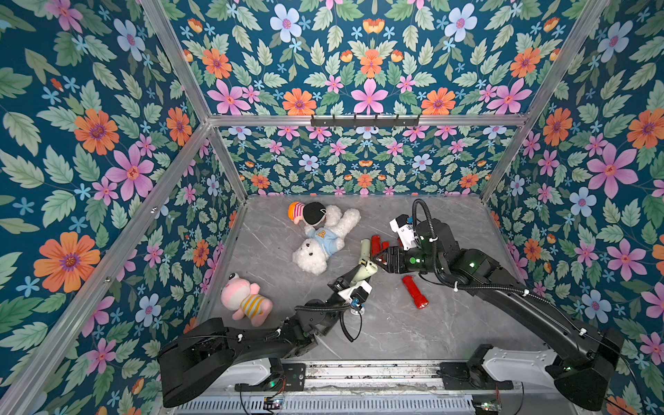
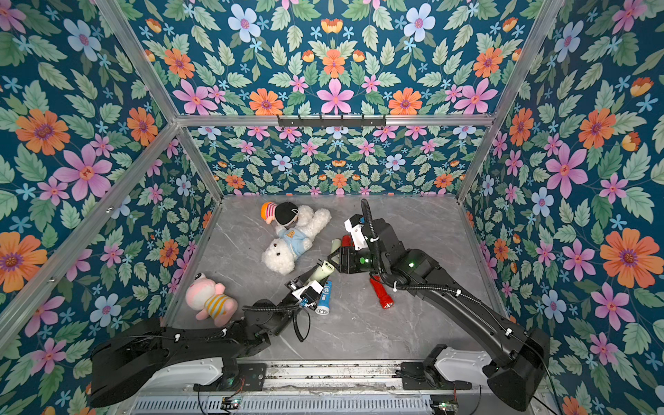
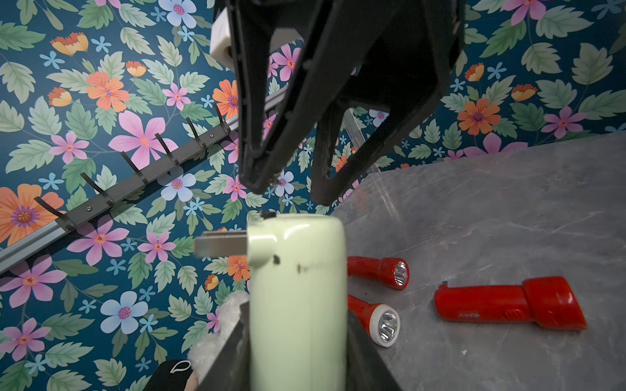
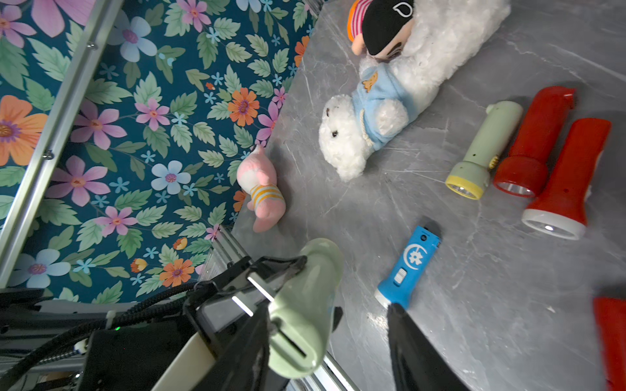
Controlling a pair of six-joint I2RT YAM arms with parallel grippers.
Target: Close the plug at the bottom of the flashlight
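Observation:
A pale green flashlight (image 3: 296, 299) is upright in the left wrist view, held by my left gripper (image 2: 319, 274). Metal plug prongs (image 3: 218, 245) stick out sideways near its top end. My right gripper stands open just above that end, apart from it, with nothing between its fingers. In the right wrist view the held flashlight (image 4: 303, 306) is at lower left, prongs out, with my right fingers either side of the lower view, out of focus.
A blue flashlight (image 4: 407, 264) lies beneath. Red flashlights (image 4: 564, 179) and a second pale green one (image 4: 482, 146) lie behind. A white bear (image 4: 365, 123), a doll (image 4: 384, 26) and a pink plush (image 4: 260, 189) occupy the left. Front centre table is mostly clear.

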